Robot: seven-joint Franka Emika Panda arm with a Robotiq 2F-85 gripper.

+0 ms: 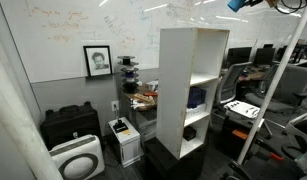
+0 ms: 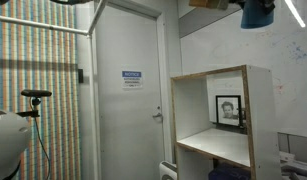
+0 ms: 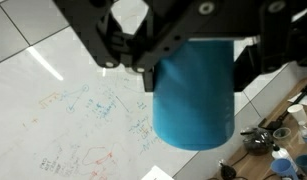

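A blue cup-like object fills the middle of the wrist view, with my gripper shut on it. Its near end is hidden behind the dark fingers. At the top edge of exterior view 1 the same blue object shows only in part, high above the white shelf unit. Exterior view 2 has the blue object at the top right, in the air and apart from the shelf unit's top.
The shelf holds a dark blue item and a black item. Behind stand a framed picture, a whiteboard and a white appliance. Desks and chairs occupy the right. The shelf unit's top looks clear.
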